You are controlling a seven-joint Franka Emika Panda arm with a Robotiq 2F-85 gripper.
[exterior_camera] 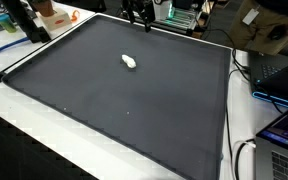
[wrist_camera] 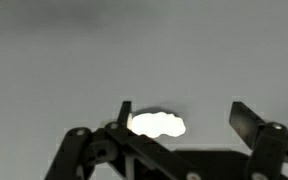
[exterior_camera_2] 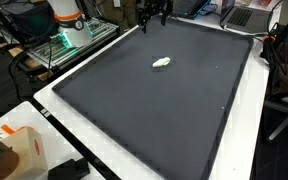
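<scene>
A small white object (exterior_camera: 129, 61) with a wavy outline lies alone on the dark grey mat in both exterior views; what it is, I cannot tell. My gripper is open in the wrist view, its black fingers (wrist_camera: 246, 122) wide apart. The white object (wrist_camera: 156, 124) shows between and beyond them, its lower side close to the dark gripper body. From outside, the gripper (exterior_camera: 137, 18) hangs near the mat's far edge, clear of the white object.
Most of the grey mat (exterior_camera_2: 134, 110) is bare. An orange item and a green-lit ring (exterior_camera_2: 67, 38) are at the left in exterior view 2. Laptops (exterior_camera: 274, 130) and a cable border the right side in exterior view 1.
</scene>
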